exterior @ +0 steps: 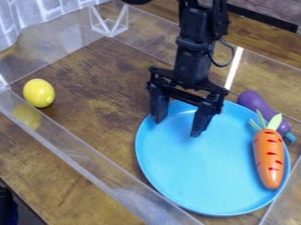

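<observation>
My black gripper (179, 112) hangs over the back edge of a blue plate (200, 176), its fingers spread open with nothing visible between them. An orange toy carrot (269, 156) with green leaves lies on the plate's right side. A purple toy eggplant (254, 104) rests at the plate's back right, partly behind the carrot. A yellow lemon (39, 92) sits apart on the wooden table at the left.
Clear plastic walls run along the left and front of the workspace (70, 156). Bare wood (94, 88) lies between the lemon and the gripper. The plate's middle is empty.
</observation>
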